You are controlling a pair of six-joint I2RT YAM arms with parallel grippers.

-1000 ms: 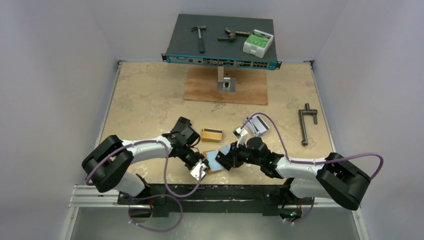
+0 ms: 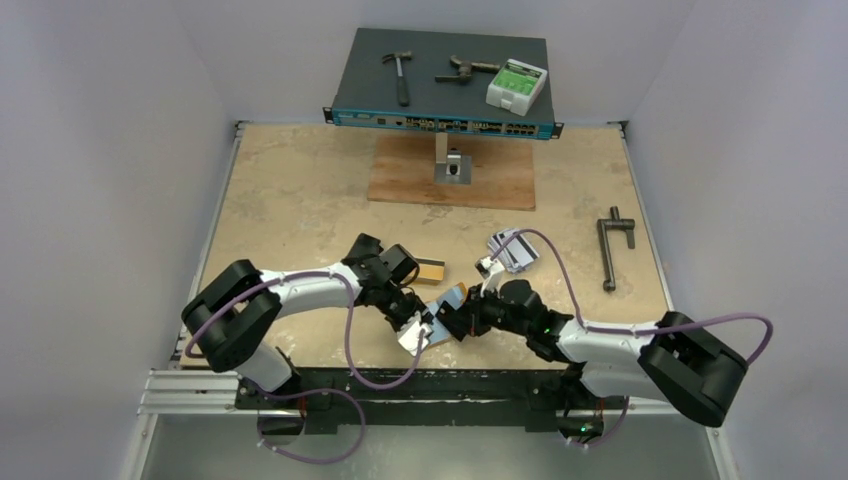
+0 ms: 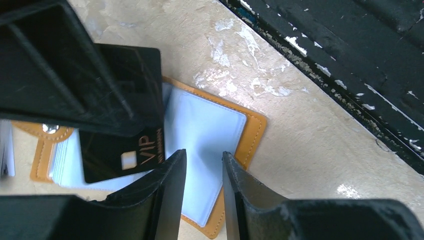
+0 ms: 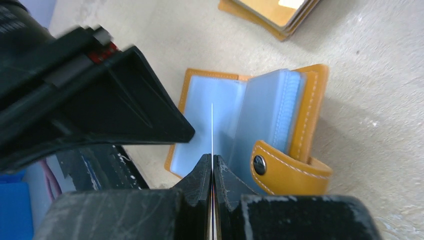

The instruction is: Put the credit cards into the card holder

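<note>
The card holder (image 4: 295,175) lies spread on the table, tan leather with pale blue sleeves and a snap strap. Its flat pale page (image 3: 205,130) runs beneath my left gripper, whose fingers stand apart at that page; contact there is hard to tell. A black card marked VIP (image 3: 145,150) hangs over the holder in the left wrist view, held by my right gripper (image 2: 468,318). Edge-on, that black card (image 4: 212,132) is a thin line rising from the shut fingers in the right wrist view. How it lines up with the sleeves is unclear.
Gold cards (image 2: 430,272) lie just behind the holder, and grey cards (image 2: 513,250) to its back right. A metal handle (image 2: 607,250) is at far right. The table's front edge (image 3: 320,75) is close to the holder. Open table lies at back left.
My left gripper has moved to the right, further over the holder's page, covering more of it. The right gripper and its black card have barely moved.
</note>
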